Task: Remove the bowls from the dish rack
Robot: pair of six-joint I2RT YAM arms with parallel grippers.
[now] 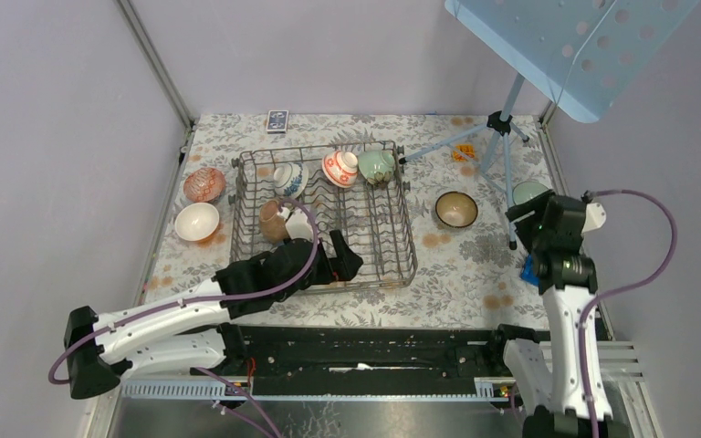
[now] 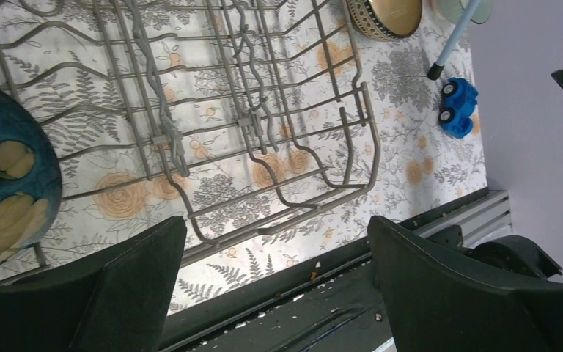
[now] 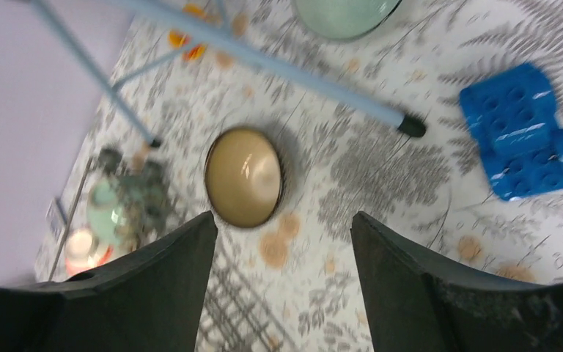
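Observation:
The wire dish rack [image 1: 392, 274] holds a blue-patterned bowl [image 1: 289, 178], an orange-patterned bowl [image 1: 340, 166], a green bowl [image 1: 376, 164] and a brown vessel [image 1: 274, 219]; a blue painted dish [image 2: 15, 198] shows at the left of the left wrist view. My left gripper hangs open over the rack's front part, empty. My right gripper is open and empty, raised at the right, blurred. On the table stand a brown bowl [image 1: 456, 209], a pale green bowl [image 3: 341, 15], a white bowl [image 1: 196, 222] and an orange-patterned bowl [image 1: 204, 184].
A light blue stand [image 1: 511, 219] rises at the back right, its panel overhanging. A blue toy car [image 2: 456, 106] lies on the right. Walls bound both sides. The table in front of the brown bowl is clear.

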